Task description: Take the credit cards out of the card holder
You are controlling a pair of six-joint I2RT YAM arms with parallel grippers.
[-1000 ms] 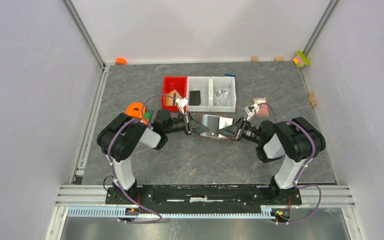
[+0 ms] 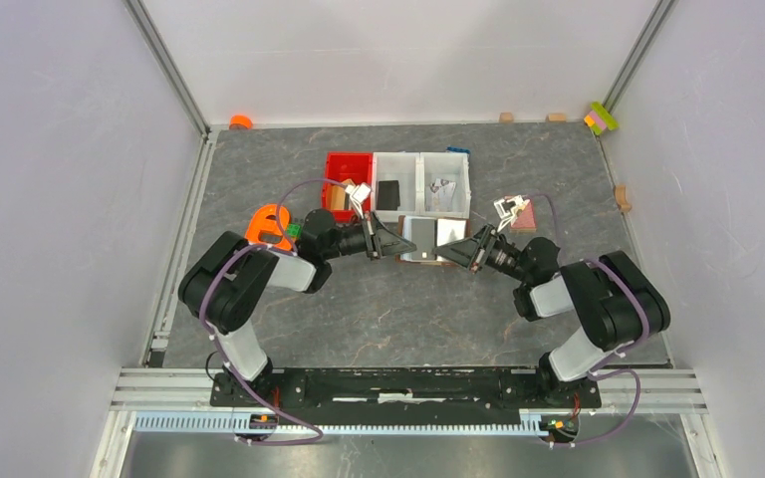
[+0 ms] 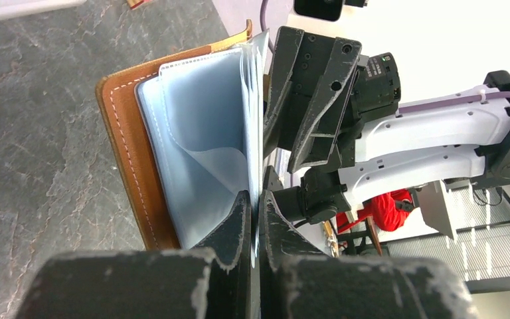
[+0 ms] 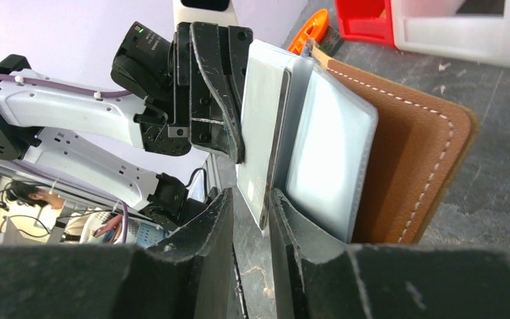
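The card holder has a brown stitched cover (image 3: 127, 146) and clear plastic sleeves (image 3: 199, 100); it stands opened out between my two grippers. My left gripper is shut on the edges of several sleeves. A white card-like piece (image 4: 260, 100) with a dark stripe stands among the pages in the right wrist view. Around its lower corner are the parted fingers of my right gripper, which is open. From above, grey and white pages (image 2: 423, 237) show between the grippers. Whether the white piece lies inside a sleeve I cannot tell.
Behind the holder stand a red bin (image 2: 349, 157) and a white two-part bin (image 2: 420, 184) with a few items inside. An orange object (image 2: 264, 221) lies to the left, a reddish flat block (image 2: 524, 217) to the right. The front of the table is clear.
Both grippers have shifted slightly toward the bins, and the card holder has moved that way with them. The bins have not moved.
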